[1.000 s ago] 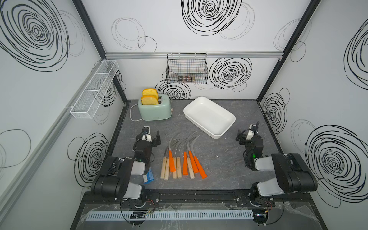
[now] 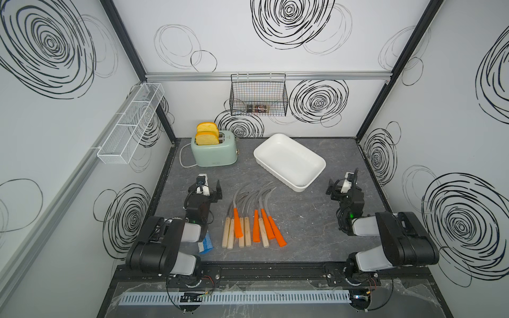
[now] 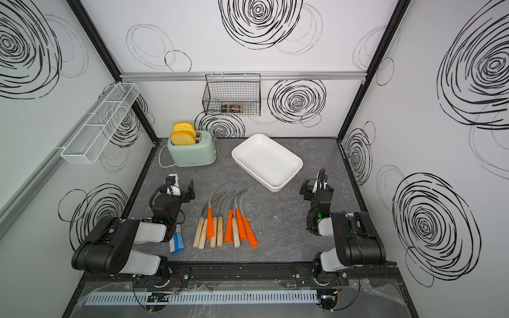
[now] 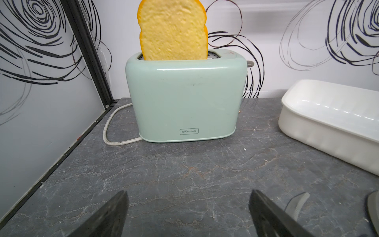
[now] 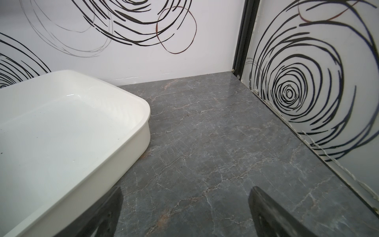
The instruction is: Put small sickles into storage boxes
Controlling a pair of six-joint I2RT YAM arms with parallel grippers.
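Observation:
Several small sickles (image 2: 256, 228) lie side by side at the front middle of the table, with orange or pale wooden handles toward the front edge and curved blades pointing back, overlapping. Behind them to the right stands a white rectangular box (image 2: 290, 160), empty. My left gripper is open left of the sickles, nothing between its fingers; two blade tips, one a grey blade tip (image 4: 296, 205), show right of it in the left wrist view. Right of the box, my right gripper is also open and empty above bare table.
A mint toaster (image 2: 214, 151) with toast stands at the back left, its cord on the left. A blue packet (image 2: 205, 243) lies beside the left arm. A black wire basket (image 2: 258, 98) hangs on the back wall. Table between sickles and right arm is clear.

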